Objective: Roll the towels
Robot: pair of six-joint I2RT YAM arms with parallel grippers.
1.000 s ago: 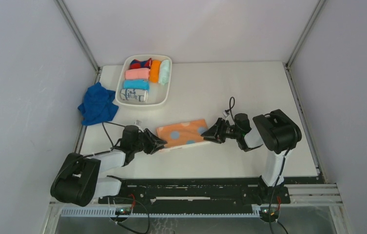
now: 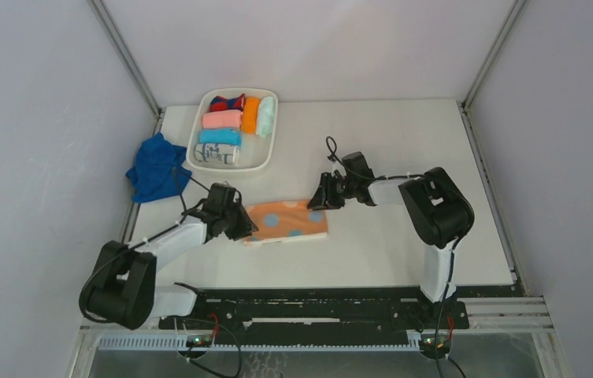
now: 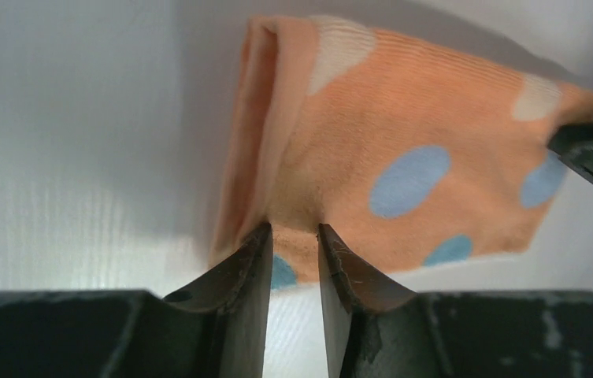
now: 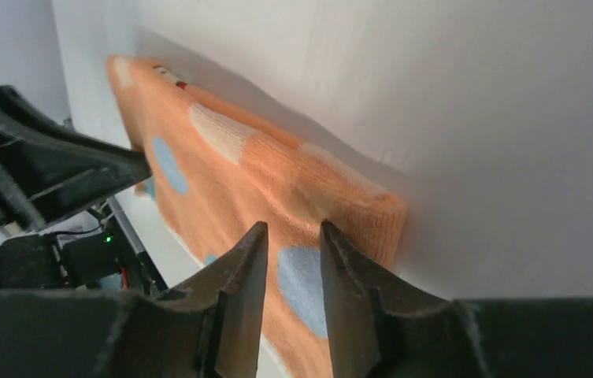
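Note:
An orange towel with blue and pale dots [image 2: 281, 218] lies folded into a strip in the front middle of the table. Over its left end is my left gripper [image 2: 249, 228], its fingers [image 3: 257, 256] part open with a narrow gap. Through that gap the left wrist view shows the towel; whether any cloth is pinched cannot be told. My right gripper [image 2: 314, 203] stands over the towel's right end, also part open. In the right wrist view its fingers [image 4: 250, 272] are a little apart, with a blue dot of the towel behind them.
At the back left a white bin [image 2: 260, 157] holds several rolled towels. A crumpled blue towel [image 2: 156, 169] lies at the table's left edge. The table's right side [image 2: 403, 134] beyond the right arm is clear.
The orange towel has shifted slightly left and lies straighter. The right gripper has moved left and backward over the towel's right end.

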